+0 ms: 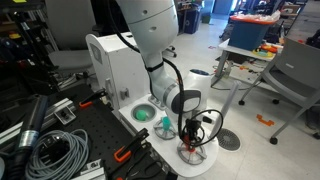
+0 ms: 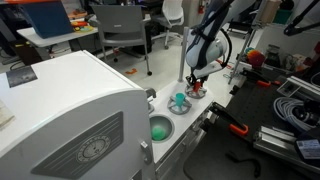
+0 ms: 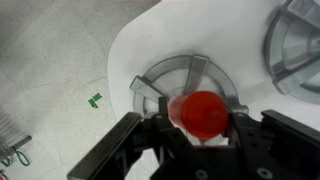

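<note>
A red round-topped object [image 3: 204,115] stands over a grey metal disc [image 3: 182,78] with raised spokes, seen from above in the wrist view. My gripper is low over that disc, its black fingers on either side of the red object. Whether both fingers touch it cannot be made out. Exterior view 1 shows the red object [image 1: 188,151] largely behind the hand. A teal cup [image 2: 180,99] rests on another metal disc, nearer the white cabinet than my hand.
A round basin with a green item [image 2: 159,131] lies nearer the white cabinet [image 2: 70,120]. A second spoked disc [image 3: 291,50] is close by in the wrist view. Black bench tops with a coiled cable [image 1: 62,155] flank the white surface. Open floor lies beyond its rounded end.
</note>
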